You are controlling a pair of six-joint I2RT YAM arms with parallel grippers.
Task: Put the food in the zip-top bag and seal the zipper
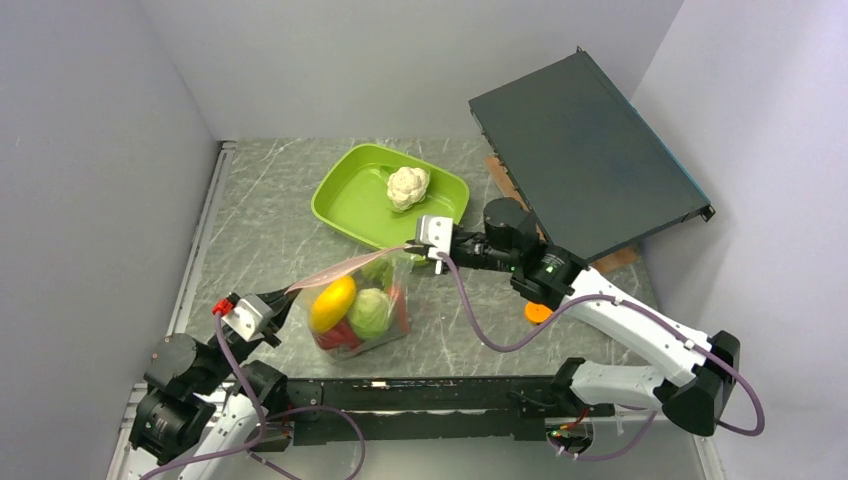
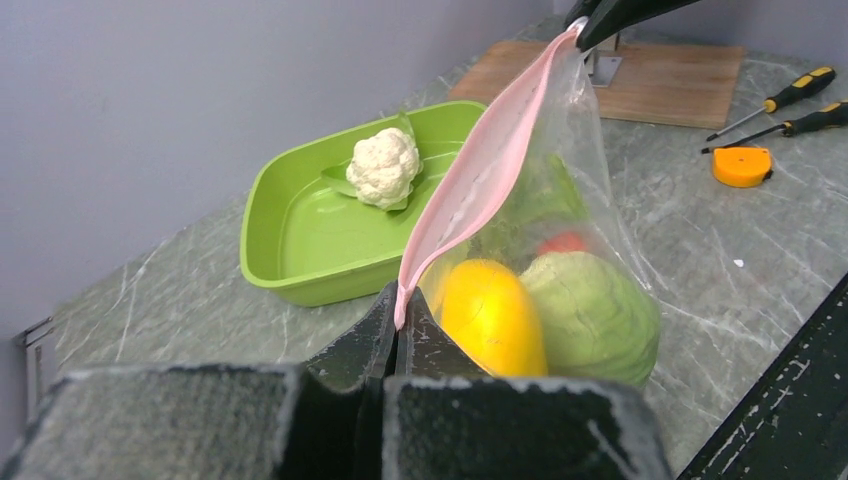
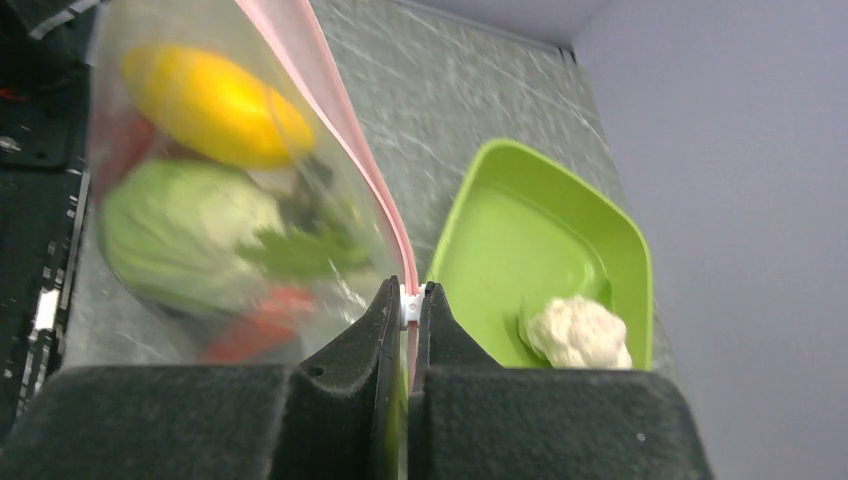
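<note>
A clear zip top bag (image 2: 600,215) with a pink zipper band (image 2: 486,180) hangs stretched between my two grippers. Inside it show a yellow item (image 1: 332,304), a green cabbage-like ball (image 1: 370,314), leafy greens (image 3: 300,255) and something red (image 1: 338,337). My left gripper is shut on the band's left end. At the band's other end my right gripper is shut on a small whitish slider piece (image 3: 411,308) on the zipper. In the left wrist view, the band's two edges look parted along the middle; whether it is sealed near the slider, I cannot tell.
Behind the bag a green tray (image 1: 340,192) holds a cauliflower (image 1: 408,187). To the right lie an orange tape measure (image 2: 742,166), two screwdrivers (image 2: 800,90) and a wooden board (image 2: 670,85). A dark panel (image 1: 590,150) covers the back right.
</note>
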